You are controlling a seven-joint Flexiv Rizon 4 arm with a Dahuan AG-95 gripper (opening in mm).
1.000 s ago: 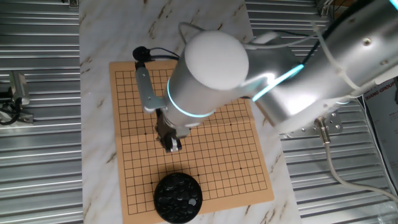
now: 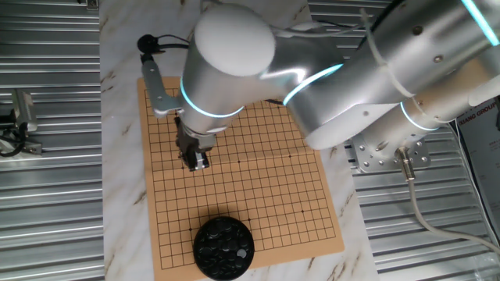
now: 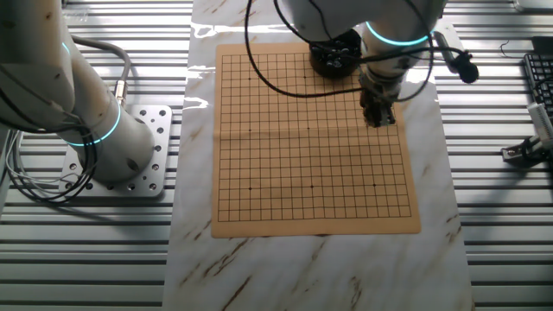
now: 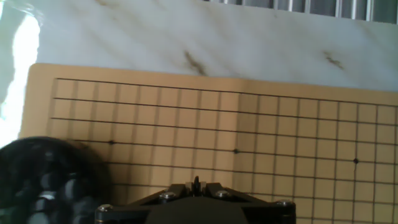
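My gripper (image 2: 200, 161) hangs over the go board (image 2: 258, 187), towards its left side in exterior view 1. In exterior view 2 the same gripper (image 3: 378, 117) is near the board's right edge. The wrist view shows the fingertips (image 4: 216, 188) close together, with a small dark upright piece (image 4: 196, 185) between them. It looks like a black stone seen edge-on, though it is too small to be sure. A round black bowl (image 2: 223, 248) full of black stones rests on the board's near edge in exterior view 1. No stones show on the visible grid.
A marble-patterned table (image 3: 259, 272) carries the board, with bare margins around it. Slatted metal surfaces (image 2: 47, 211) lie on both sides. A loose cable (image 3: 285, 91) loops from the arm across exterior view 2.
In exterior view 1 the arm and gripper have moved left and up, farther from the bowl. The bowl and board have stayed where they were.
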